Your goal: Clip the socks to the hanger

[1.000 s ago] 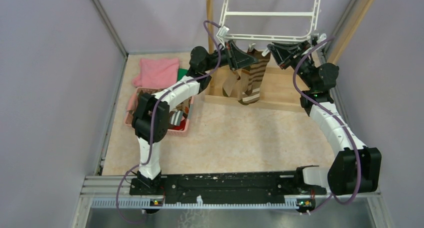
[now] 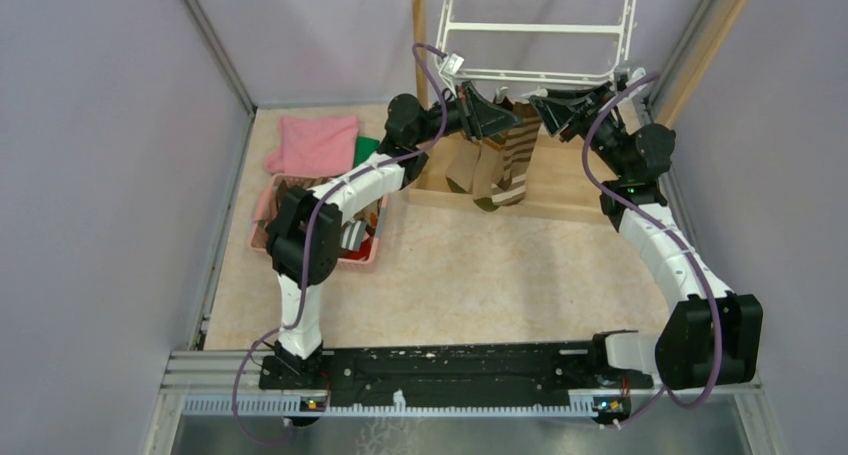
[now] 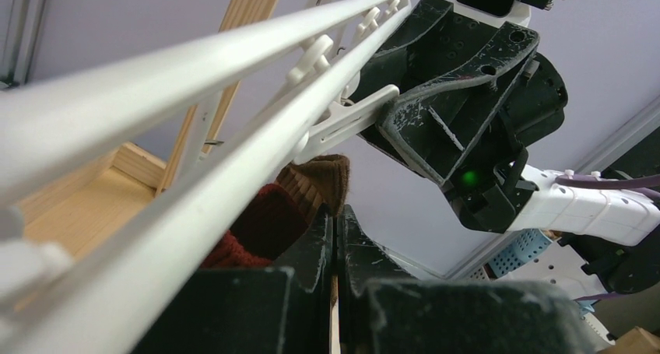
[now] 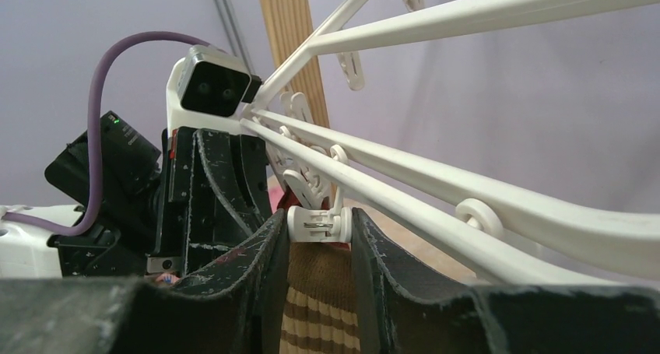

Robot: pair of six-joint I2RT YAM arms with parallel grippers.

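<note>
The white hanger (image 2: 535, 25) runs diagonally through both wrist views, with clips along its lower rail. Brown striped socks (image 2: 518, 160) hang below it; a dark red sock (image 3: 261, 222) shows in the left wrist view. My left gripper is shut, with brown sock fabric (image 3: 331, 179) at its fingertips beneath the rail. My right gripper has its fingertips either side of a white clip (image 4: 319, 226) hanging from the rail, seen end-on just above the brown fabric. Whether it grips the clip firmly is hard to tell.
A pink basket (image 2: 355, 263) of socks stands on the left, beside a pink cloth (image 2: 310, 145) and a green one (image 2: 365, 150). A wooden tray (image 2: 565, 175) lies under the hanger, between wooden posts. The front middle of the table is clear.
My left gripper has shifted slightly right with the hanging socks. My right gripper has shifted slightly left, and the white clip by its fingertips now sits more horizontal.
</note>
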